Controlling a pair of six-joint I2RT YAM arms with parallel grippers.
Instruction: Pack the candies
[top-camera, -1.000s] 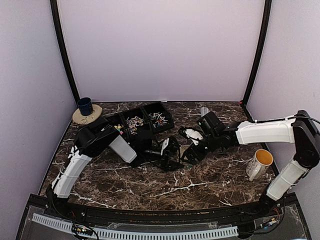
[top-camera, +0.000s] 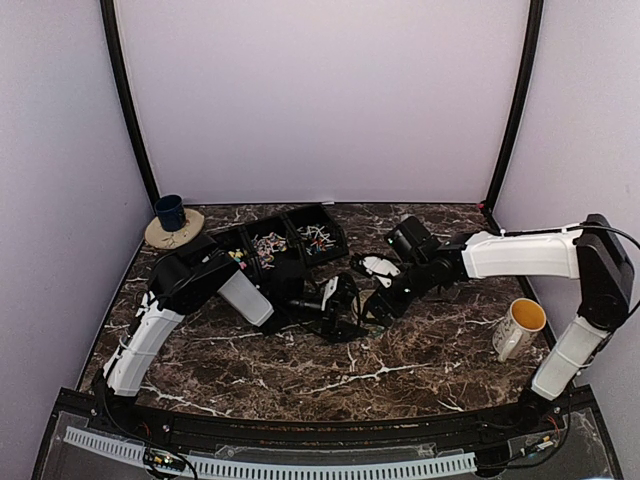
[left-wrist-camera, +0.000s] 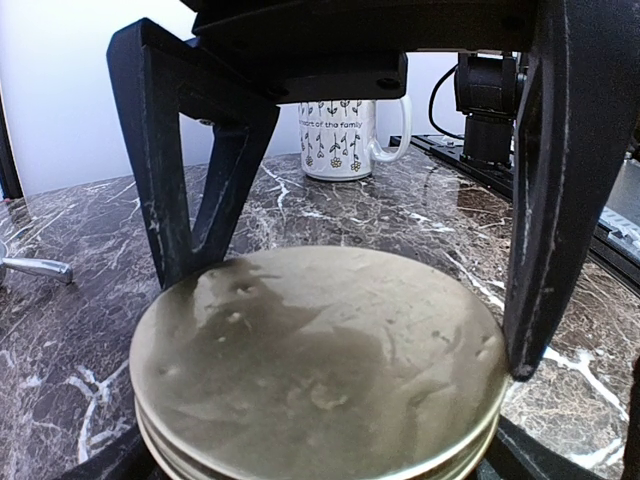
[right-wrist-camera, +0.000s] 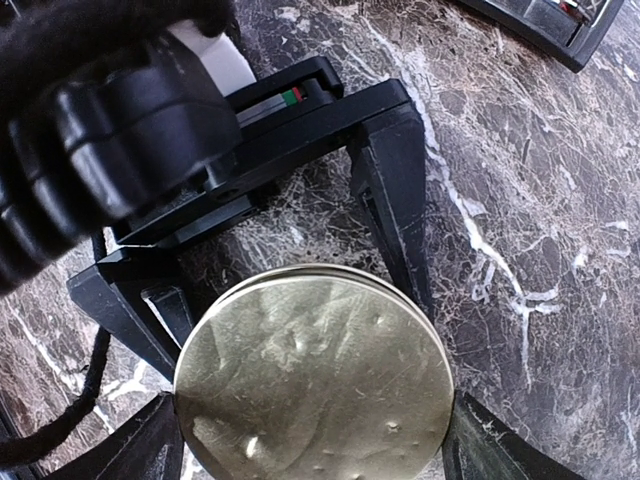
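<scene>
A jar-like container with a round gold lid (left-wrist-camera: 320, 360) stands between my two grippers; its body is hidden below the lid. In the left wrist view, my left gripper is open, one finger at either side of the lid. My right gripper is also open, its fingertips at either side of the lid, at the bottom of the right wrist view. From the top view, both grippers meet at mid-table and mostly cover the container. Candies (top-camera: 270, 250) lie in the compartments of a black tray (top-camera: 345, 240) behind the left arm.
To the right stands a white mug (top-camera: 508, 338) with an orange inside. A dark blue cup (top-camera: 170, 212) sits on a round coaster (top-camera: 157, 238) at the back left. A metal handle (left-wrist-camera: 38, 268) shows at the left wrist view's edge. The table's front middle is clear.
My right arm has shifted slightly, its wrist a little left and up in the top view, now covering a pale object behind it. The left arm has stayed still.
</scene>
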